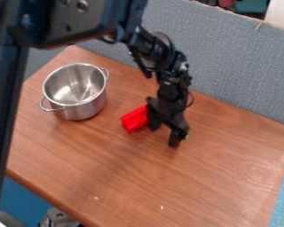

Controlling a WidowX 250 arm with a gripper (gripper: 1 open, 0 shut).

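Note:
A red bar-shaped object (136,118) lies on the wooden table (216,177) in the middle of the view, partly hidden by the black gripper (167,128), which is low over its right part, open, its fingers pointing down. Whether the fingers touch it cannot be told. A steel pot (74,90) with two handles stands to the left of the red object.
A grey padded wall (216,44) runs along the back of the table. A light blue strip (280,199) lies at the right edge. The front and right of the table are clear.

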